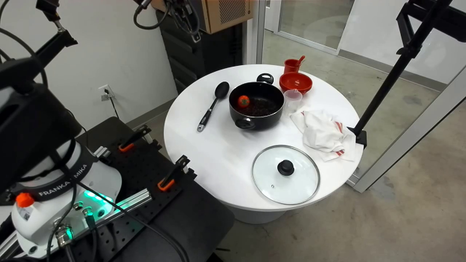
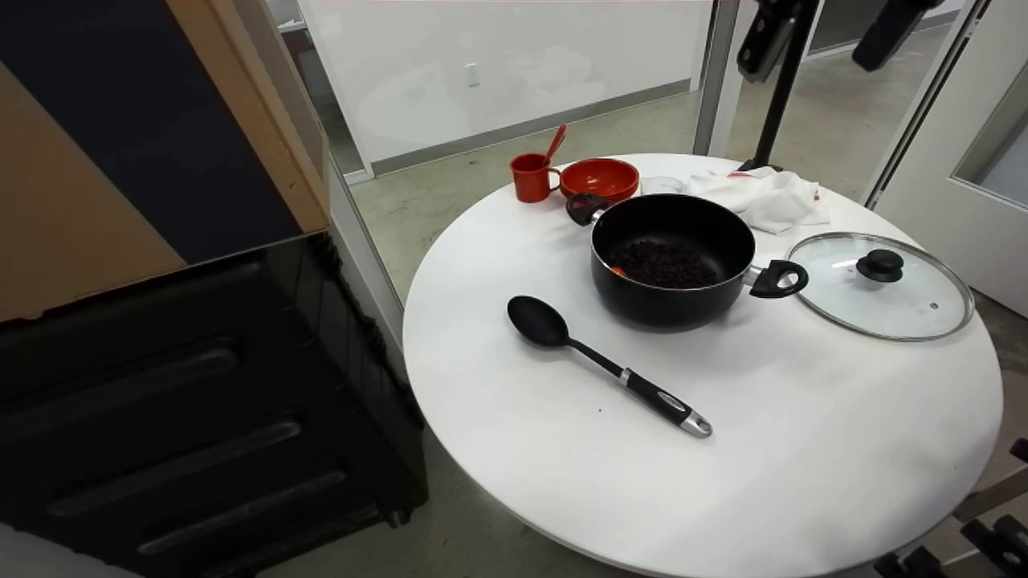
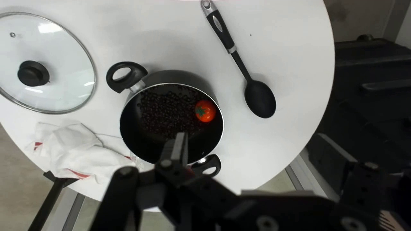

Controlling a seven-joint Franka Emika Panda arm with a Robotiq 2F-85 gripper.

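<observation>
My gripper is open along the bottom of the wrist view, blurred, with nothing held between its fingers. Its left finger (image 3: 179, 148) overlaps the near rim of the black pot (image 3: 210, 144) in that view; how high it hangs above cannot be told. Dark beans (image 3: 165, 111) cover part of the pot's bottom, and a red tomato (image 3: 206, 111) lies among them by the wall. Left of the pot in the wrist view lies the glass lid (image 3: 57, 61) with its black knob. A black spoon (image 2: 597, 358) rests flat on the white table (image 2: 540, 453).
Behind the pot stand a red bowl (image 1: 295, 82) and a red cup (image 1: 291, 66) with a red utensil in it. A clear cup (image 1: 292, 98) and a crumpled white towel (image 1: 323, 131) sit beside the pot. The table's front is bare.
</observation>
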